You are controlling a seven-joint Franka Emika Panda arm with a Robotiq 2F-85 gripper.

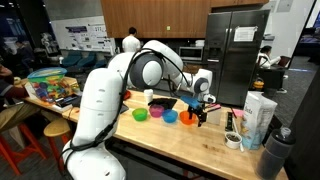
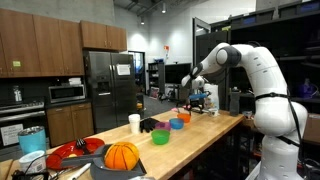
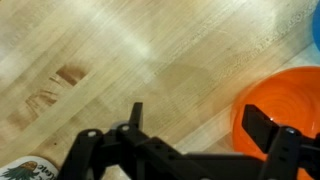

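In the wrist view my gripper stands open, its two dark fingertips well apart with bare wood between and above them. An orange bowl lies under and beside the right finger, at the right edge of that view; part of it is hidden by the gripper. Exterior view 1 shows the gripper over the table by the same orange bowl. A blue bowl stands to the left of it, and further left is a green bowl.
A white bowl, a tall bag and a dark canister stand at the table's right end. A person is behind the table. The near middle of the tabletop is bare.
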